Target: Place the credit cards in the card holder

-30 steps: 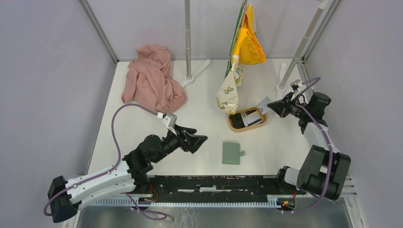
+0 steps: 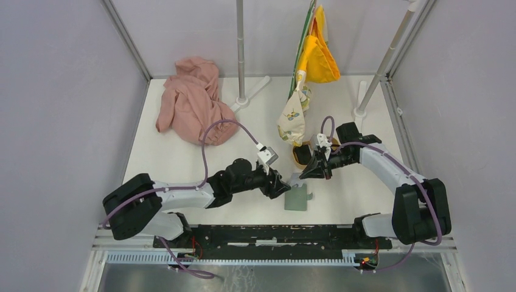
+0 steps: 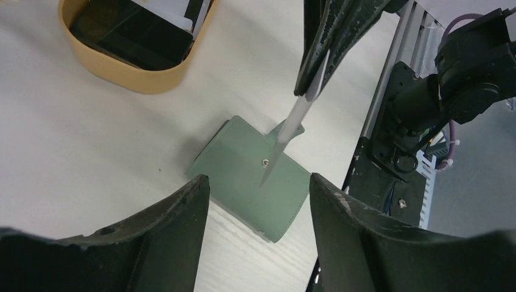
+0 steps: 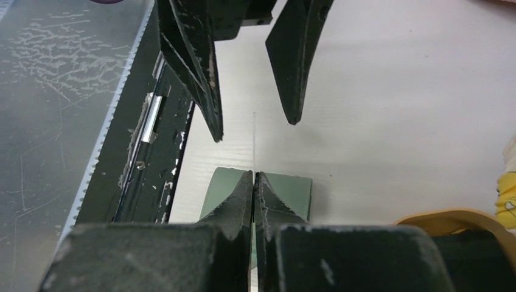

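Note:
A pale, thin card [image 2: 295, 179] is gripped at one end by my right gripper [image 2: 303, 175], which is shut on it. In the right wrist view the card [image 4: 254, 140] is edge-on, a fine line rising from the shut fingertips. My left gripper stands open, its two fingers apart with the free end of the card [image 3: 291, 125] pointing between them. It is not gripping the card. Below both grippers the green card holder [image 2: 296, 199] lies flat on the table, its small tab [image 3: 296, 129] sticking out at one side.
An oval tan basket [image 3: 122, 76] with dark and white flat items stands behind the holder, partly under the right arm. A pink cloth [image 2: 198, 103] lies at the back left. Yellow and patterned cloths [image 2: 319, 58] hang above the back. The table's left middle is free.
The right gripper has carried the card from beside the basket leftward and forward to above the holder. My left gripper has moved right, towards the card's free end.

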